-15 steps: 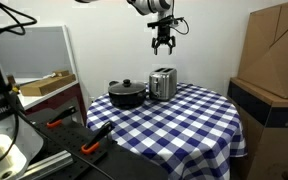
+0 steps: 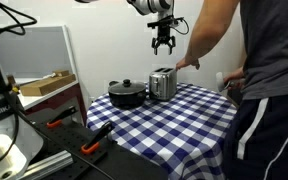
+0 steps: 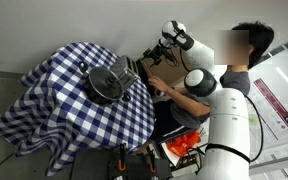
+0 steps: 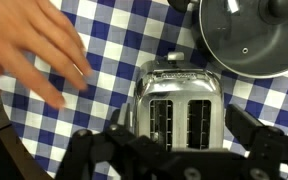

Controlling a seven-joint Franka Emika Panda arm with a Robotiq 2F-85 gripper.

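A silver two-slot toaster (image 2: 163, 84) stands on the checked cloth. In the wrist view the toaster (image 4: 181, 112) lies below me, its slots facing up and empty as far as I can see. My gripper (image 2: 164, 46) hangs above it, apart from it, with open fingers and nothing between the fingers. Beside the toaster sits a dark pot (image 2: 127, 94) with a glass lid. A person's hand (image 4: 34, 40) reaches in at the upper left of the wrist view, near the toaster but not visibly touching it.
The person (image 2: 284, 80) stands at the table's right side, holding a whitish object (image 2: 220, 78) that I cannot identify. The blue-and-white checked tablecloth (image 2: 174, 125) is clear in front of the toaster. Cardboard boxes (image 2: 46, 86) stand behind at the left.
The person has come in at the right, now with an arm stretched toward the toaster. My arm, the toaster and the pot look unmoved.
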